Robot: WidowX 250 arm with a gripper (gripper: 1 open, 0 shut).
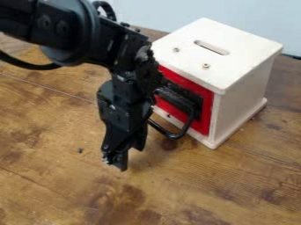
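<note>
My black gripper [115, 156] points down just above the wooden table, left of a white wooden box [241, 88] with a red front [202, 118]. The box has a slot in its top and dark hardware in the red face, partly hidden behind my arm. Whether the gripper's fingers are open or shut is hard to make out.
The wooden table [70, 189] is clear in the foreground and at the left. A black handle sticks out beside the arm in front of the red face. A pale wall stands behind the box.
</note>
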